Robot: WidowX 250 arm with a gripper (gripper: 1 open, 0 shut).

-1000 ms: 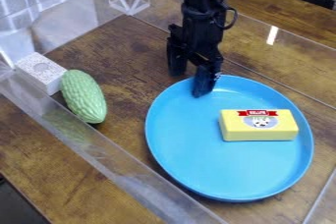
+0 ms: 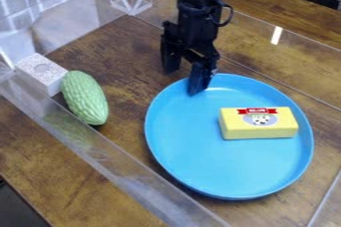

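The black gripper (image 2: 186,68) reaches down from the top centre to the back rim of a blue plate (image 2: 200,161), its fingers dark against the wood; whether they are open or shut is hard to tell. A yellow box with a red label (image 2: 258,122) lies on the right part of the plate. A green ridged vegetable (image 2: 84,98) lies on the wood to the left of the plate.
A white block (image 2: 40,73) sits at the far left beside the vegetable. The wooden surface (image 2: 114,47) is bare at the back left and right. Clear walls edge the left side.
The gripper has shifted slightly over the last second, its upper part a little to the left. The objects show little visible change, apart from a very slight shift of the plate and box.
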